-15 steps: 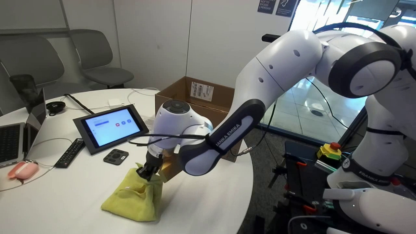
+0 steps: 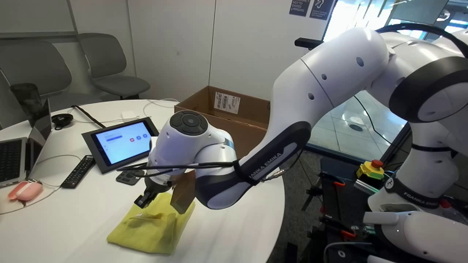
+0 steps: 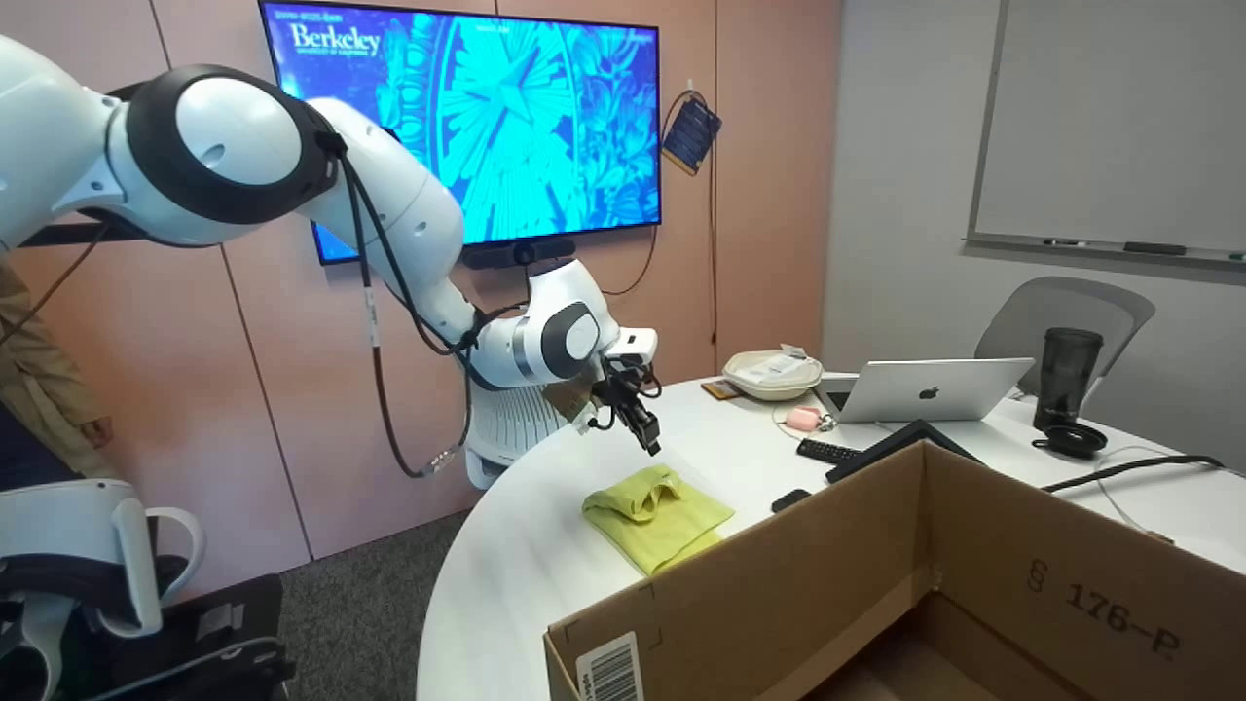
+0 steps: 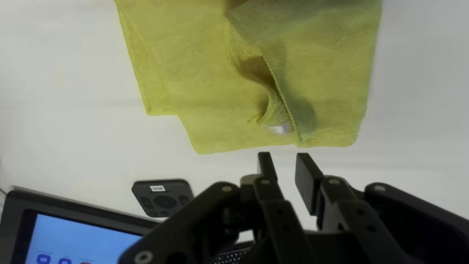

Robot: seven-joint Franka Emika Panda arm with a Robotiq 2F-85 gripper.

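Note:
A yellow-green cloth point(image 2: 151, 228) lies folded on the white table, with a raised fold and a small white tag point(image 4: 281, 128) showing near one edge in the wrist view. My gripper is part open above the table, just off that edge of the cloth. Bare table shows between its two fingers, so nothing is held. In exterior view 2 the gripper point(image 3: 650, 448) hangs clear above the cloth point(image 3: 656, 518).
A tablet point(image 2: 121, 142) and a small dark remote point(image 4: 162, 197) lie close to the cloth. A long remote point(image 2: 79, 171) and a laptop point(image 3: 934, 389) are farther off. An open cardboard box point(image 3: 759, 608) stands on the table. Bare table surrounds the cloth's near side.
A second ago the gripper was at the cloth, with its edge lifted at the fingers. Now the cloth lies flatter, free of the gripper, which has moved left in exterior view 1.

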